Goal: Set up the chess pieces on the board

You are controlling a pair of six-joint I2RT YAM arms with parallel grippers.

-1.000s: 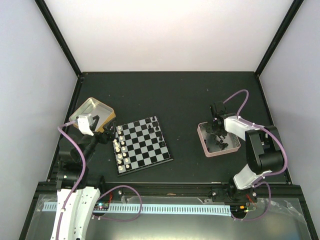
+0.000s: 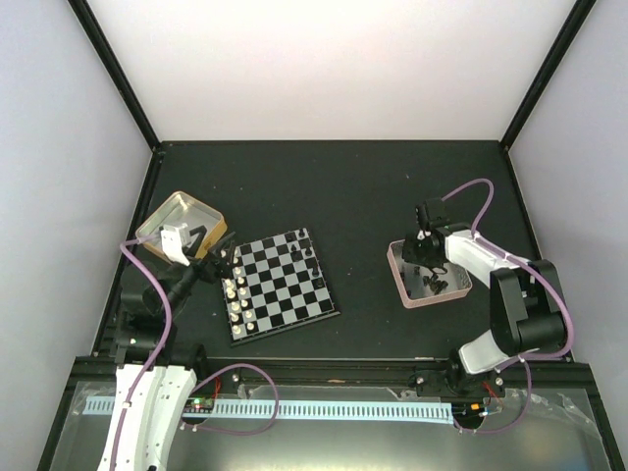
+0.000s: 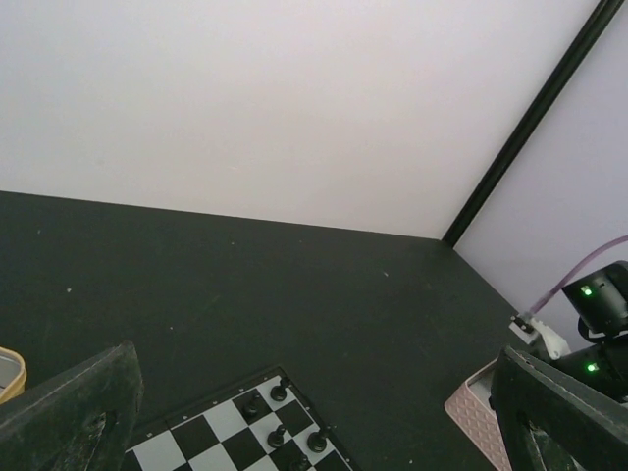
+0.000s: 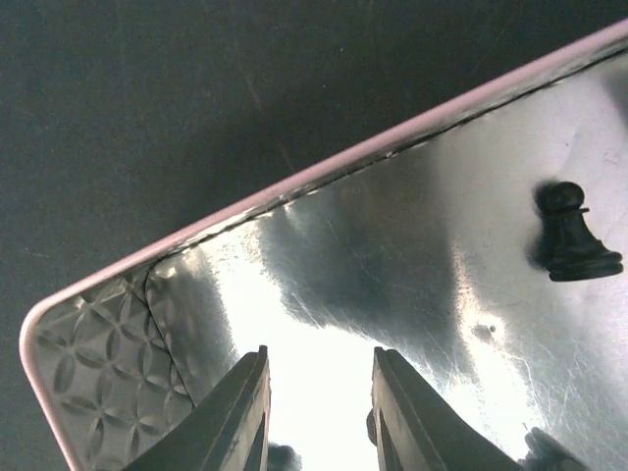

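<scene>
The chessboard (image 2: 280,285) holds white pieces along its left side and black pieces along its right. My left gripper (image 2: 221,257) stands open at the board's left edge. My right gripper is over the pink bin (image 2: 427,300), low above its metal floor. A black pawn (image 4: 574,240) lies on its side there, right of the fingers. Other black pieces lie at the lower edge of the right wrist view, partly hidden by the fingers; a dark piece shows beside the right fingertip, and whether it is held I cannot tell.
A yellow bin (image 2: 186,206) with a grey interior stands at the back left, beside my left arm. The dark table (image 2: 343,186) is clear behind the board and between the board and the pink bin.
My right arm shifted slightly right over the pink bin. The left arm shifted very slightly; the board looks unchanged.
</scene>
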